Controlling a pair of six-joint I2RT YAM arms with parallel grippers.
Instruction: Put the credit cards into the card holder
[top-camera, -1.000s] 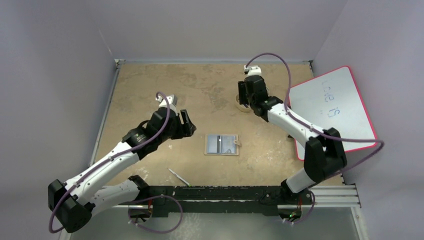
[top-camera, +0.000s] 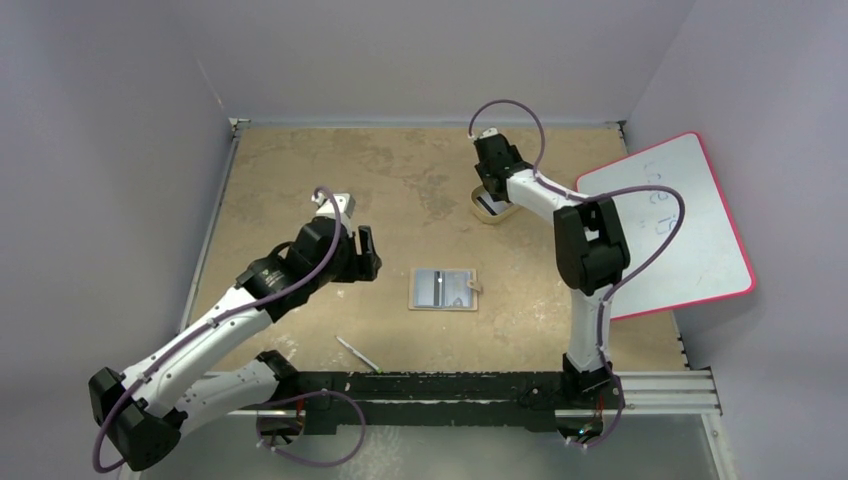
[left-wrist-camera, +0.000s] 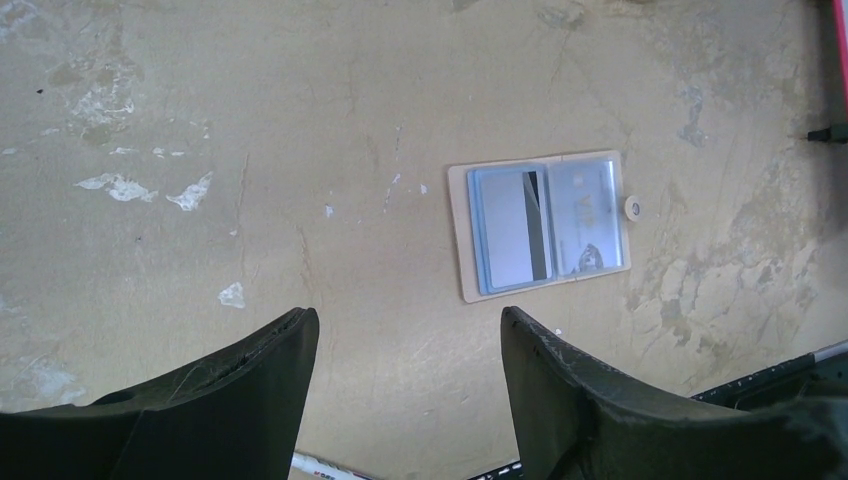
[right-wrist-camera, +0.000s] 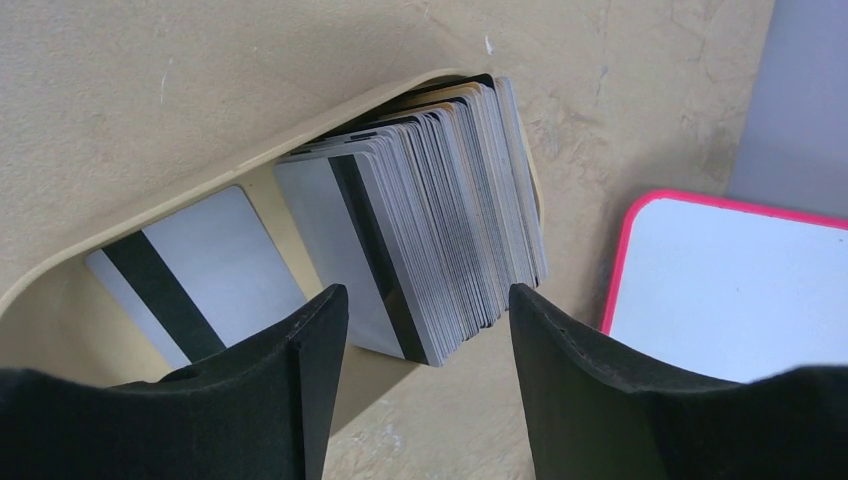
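Note:
A beige oval box (right-wrist-camera: 230, 165) at the back right holds a leaning stack of credit cards (right-wrist-camera: 440, 220) and one card (right-wrist-camera: 215, 260) lying flat with a dark stripe. My right gripper is open just over the stack, nothing seen held. The card holder (left-wrist-camera: 585, 215), a flat board with clear and blue pockets, lies at front centre; its left pocket shows a grey card-like face with a dark stripe. My left gripper stands open above the table, left of the holder, empty.
A whiteboard (top-camera: 665, 260) with a pink edge and writing covers the right side of the table. A pen (top-camera: 357, 352) lies at the front edge. The table's middle and back left are clear.
The right arm has swung left, its elbow moving inward and its gripper turning and settling over the oval box. The left arm has barely shifted.

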